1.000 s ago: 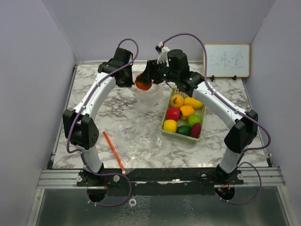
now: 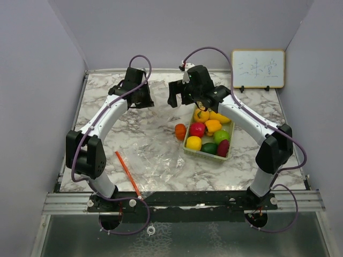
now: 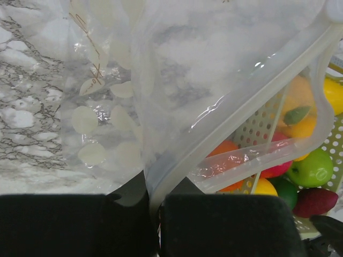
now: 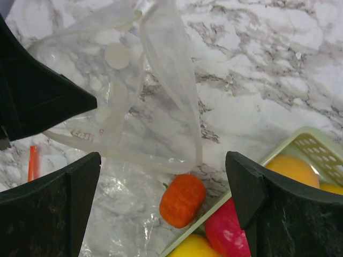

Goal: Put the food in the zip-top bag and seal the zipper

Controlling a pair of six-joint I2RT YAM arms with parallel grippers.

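Note:
My left gripper is shut on the rim of the clear zip bag (image 3: 182, 80), holding it up with its mouth spread. A round orange food piece (image 2: 180, 131) rests on the table outside the bag, against the left side of the green basket (image 4: 211, 210). Yellow, red, orange and green food, including a green apple (image 2: 221, 136), fills that basket. Above the table, to the right of the bag, my right gripper stands open. Nothing is between its fingers; the bag and the orange piece (image 4: 183, 201) appear below them.
A second clear plastic sheet or bag (image 2: 155, 163) lies flat at the front left. Beside it is a thin red-orange stick (image 2: 127, 172). A whiteboard (image 2: 258, 68) stands at the back right. Marble table (image 2: 252, 160) is bare right of the basket.
The orange piece was between my right fingers, and now lies by the basket. My right gripper has opened. The held bag has shifted and its mouth changed shape.

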